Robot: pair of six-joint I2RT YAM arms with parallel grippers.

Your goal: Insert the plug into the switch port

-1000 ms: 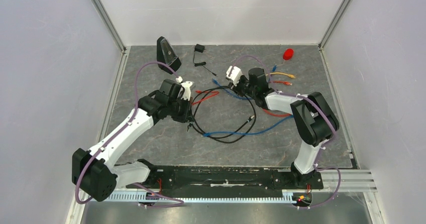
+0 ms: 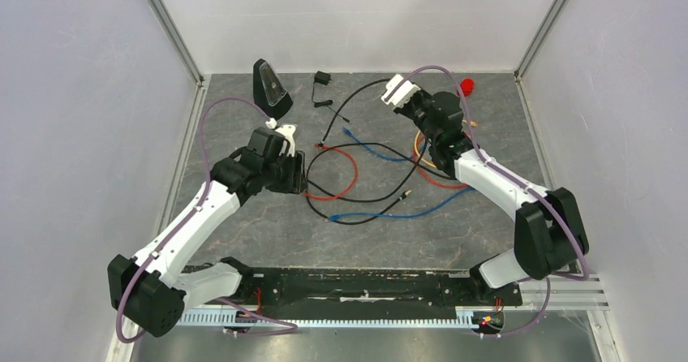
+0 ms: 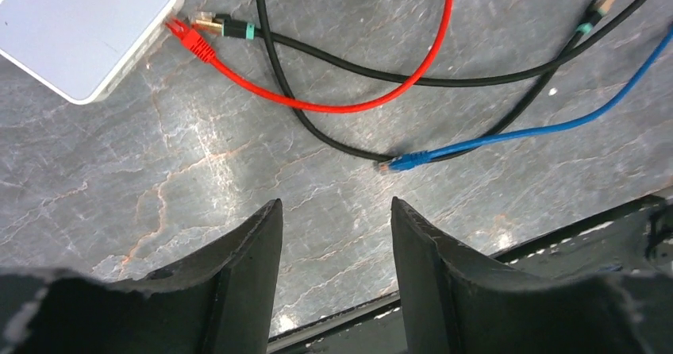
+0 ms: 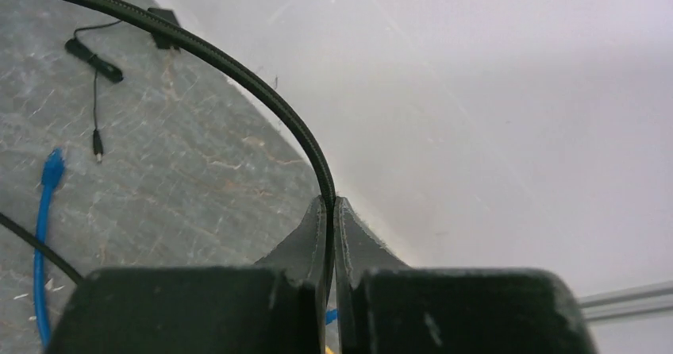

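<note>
My left gripper stands open above bare floor, nothing between its fingers. Beyond it in the left wrist view lie a white switch box point(image 3: 83, 25), a black cable's plug point(image 3: 236, 28), a red plug point(image 3: 190, 39), a blue plug point(image 3: 409, 161) and another black plug point(image 3: 591, 17). My right gripper is raised high near the back wall, shut on a black cable point(image 4: 270, 100) that arches up from between its fingertips.
A dark speaker-like object point(image 2: 271, 88) and a power adapter point(image 2: 322, 78) stand at the back. A red object point(image 2: 467, 86) and more coloured cables lie at the right. The front floor is fairly clear.
My right gripper has risen and moved toward the back, drawing the black cable out of its loop. The left arm has shifted slightly left.
</note>
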